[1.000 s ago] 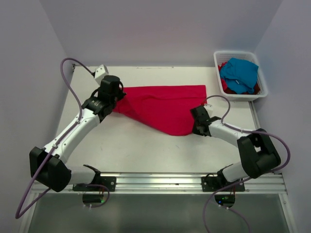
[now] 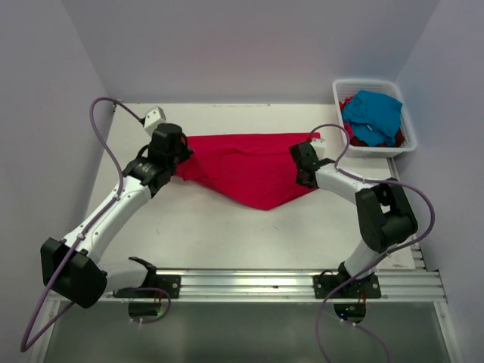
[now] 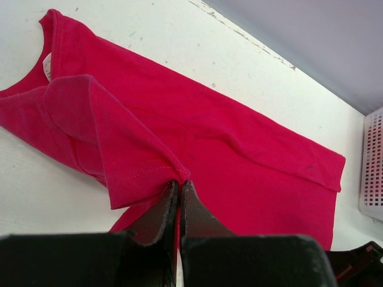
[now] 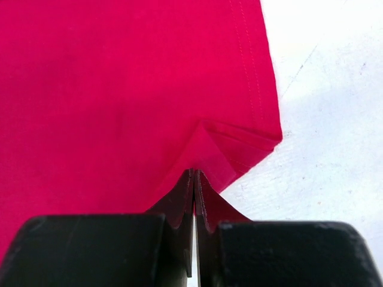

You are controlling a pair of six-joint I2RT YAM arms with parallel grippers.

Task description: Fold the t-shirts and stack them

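A red T-shirt point(image 2: 257, 174) lies spread on the white table, its left part folded over and bunched. My left gripper point(image 2: 184, 151) is over that left part; in the left wrist view it is shut on a folded edge of the red shirt point(image 3: 128, 149) at its fingertips point(image 3: 182, 186). My right gripper point(image 2: 302, 180) is over the shirt's right part; in the right wrist view it is shut point(image 4: 193, 174) above a small turned-over corner point(image 4: 230, 149), and whether cloth is between its fingers cannot be made out.
A white basket point(image 2: 342, 94) with blue and red cloths stands at the back right. The table point(image 2: 181, 234) is bare in front of the shirt and at the far left.
The right arm has moved back and slightly left along the shirt's right part. The left arm has shifted slightly left. The shirt's front edge has drawn in a little.
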